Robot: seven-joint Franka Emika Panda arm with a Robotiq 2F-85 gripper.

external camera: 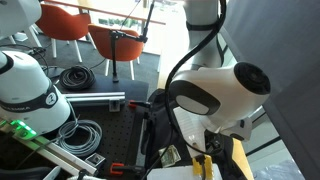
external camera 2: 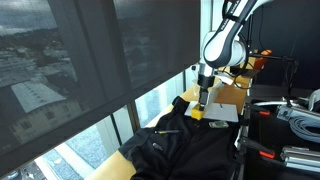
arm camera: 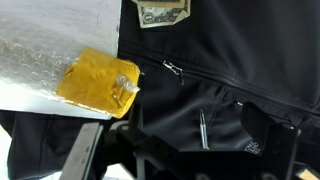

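Note:
In the wrist view my gripper is open, its two dark fingers wide apart with black cloth and a slim pen between them. The black cloth (arm camera: 225, 45) has a zipper seam running across it. Left of the gripper lies a crumpled yellow packet (arm camera: 95, 80), against clear bubble wrap (arm camera: 35, 65) on a white surface. A banknote (arm camera: 158, 14) shows at the top edge, folded on the black cloth. Near the right finger lies a slim pen (arm camera: 203, 130). From the side, the arm stands over the yellow packet (external camera 2: 197, 113).
A coil of cable (external camera: 78, 137) lies on the arm's base side. The large dark screen (external camera 2: 90, 70) runs along the back of the table. The arm's white base (external camera: 25, 85) stands at the left. More black cloth (external camera 2: 165, 155) spreads toward the front.

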